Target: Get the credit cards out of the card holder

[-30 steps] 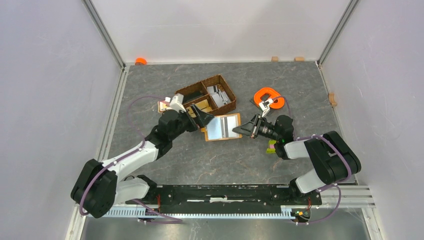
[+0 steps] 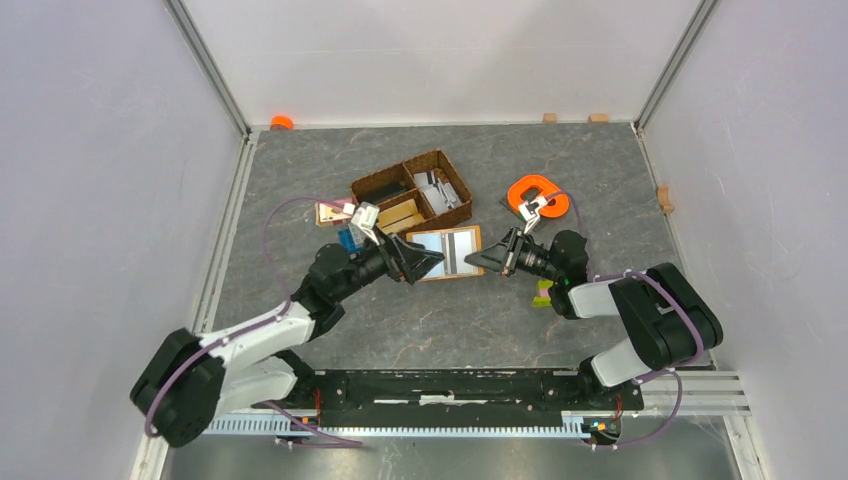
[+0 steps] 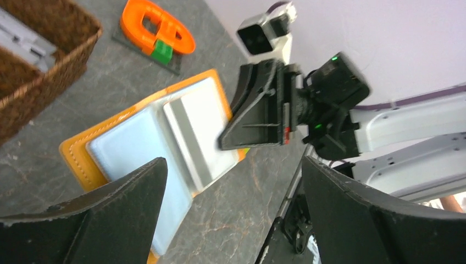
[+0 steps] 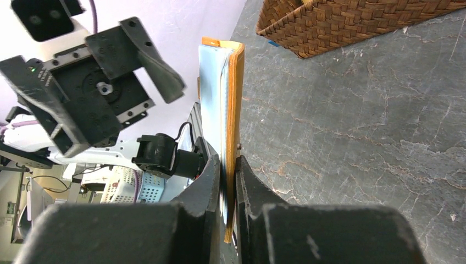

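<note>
An orange card holder [image 2: 448, 254] with pale blue and white cards is raised above the table; in the left wrist view a grey-striped card [image 3: 192, 137] sits on its right half. My right gripper is shut on the holder's side edge, which stands upright in the right wrist view. My left gripper [image 2: 427, 263] is open over the holder's left part, its fingers on either side of the pale blue card [image 3: 132, 148] in its own wrist view; I cannot tell whether they touch it.
A divided wicker basket [image 2: 441, 156] with items stands behind the holder. An orange ring-shaped object [image 2: 555, 208] lies at back right. The front table area [image 2: 430, 330] is clear.
My left gripper has shifted right and down in the top view, farther over the card holder. The right arm and holder look unchanged.
</note>
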